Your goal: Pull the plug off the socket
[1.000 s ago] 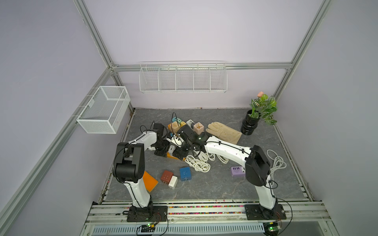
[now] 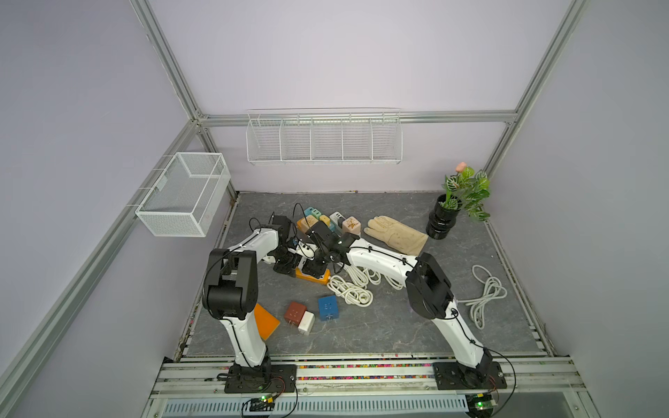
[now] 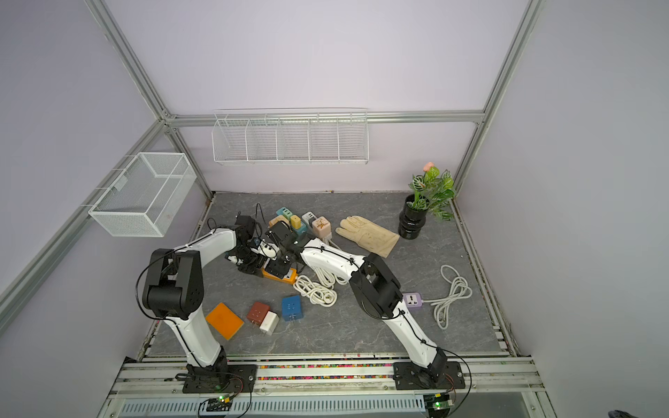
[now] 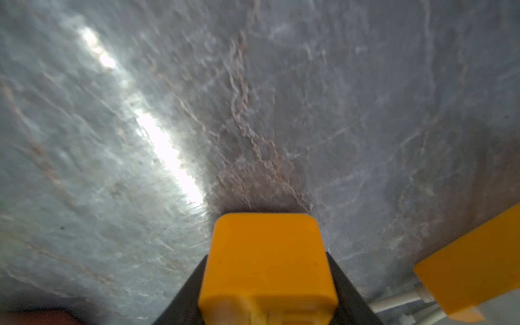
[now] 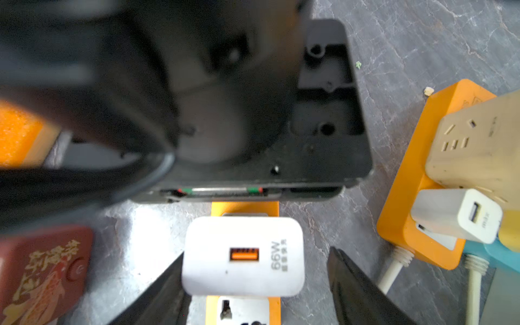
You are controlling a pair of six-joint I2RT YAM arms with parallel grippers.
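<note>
In the right wrist view a white 66W plug sits over an orange socket strip, which runs beneath it. My right gripper is part open around the plug: the left finger is close against its side, while a clear gap separates the right finger from it. The left wrist view has the end of the orange strip between the fingers of my left gripper, shut on it. From the top left view, both grippers meet over this strip, hiding most of it.
Behind lies another orange strip bearing a beige plug and a white plug. Red, white and blue blocks stand in front. Coiled white cable lies to the right. A purple strip and its white cable lie on the front right table.
The right arm has shifted left, bringing its gripper closer to the left one over the strip. Its elbow now hides the purple strip in the top left view. The left arm has barely moved.
</note>
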